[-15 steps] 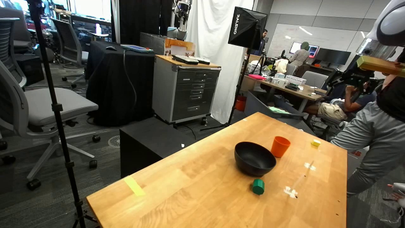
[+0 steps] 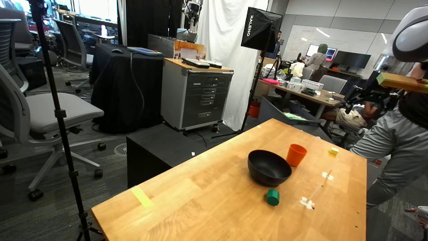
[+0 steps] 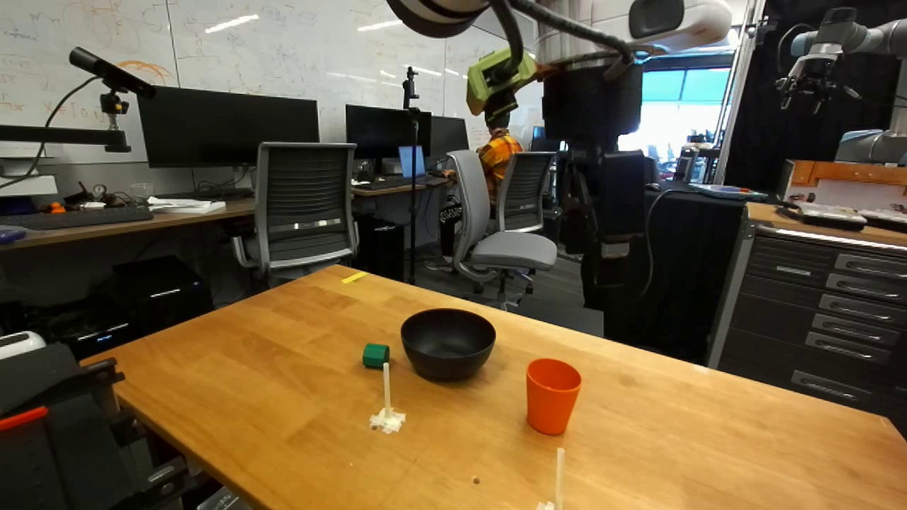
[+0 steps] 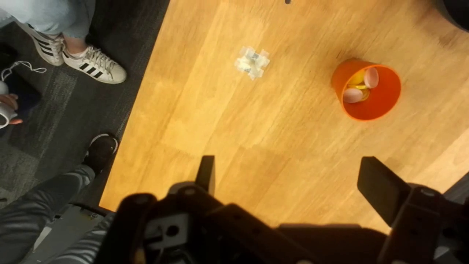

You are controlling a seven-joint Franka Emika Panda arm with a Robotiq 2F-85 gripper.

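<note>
My gripper is open, its two dark fingers wide apart with only bare tabletop showing between them. In exterior view 1 it hangs well above the right end of the table. An orange cup [image 4: 378, 94] stands upright, holding several small yellow and pinkish pieces; it is up and to the right of my fingers in the wrist view. Beside the cup is a black bowl [image 2: 269, 168], which looks empty in exterior view 2. A green block [image 3: 375, 355] lies close to the bowl. The small yellow block [image 2: 333, 151] sits near the table's right edge, not visible in the wrist view.
Two thin pale sticks, one of them a stick [image 3: 387, 387] on a taped base, stand upright from the wooden table [image 2: 192, 192]. Yellow tape [image 2: 142, 196] marks its left end. People stand or sit close to the table's edge. Much of the tabletop is clear.
My gripper has sunk slightly in exterior view 1, and the arm has shifted a little. The cup, bowl and both blocks have stayed in place.
</note>
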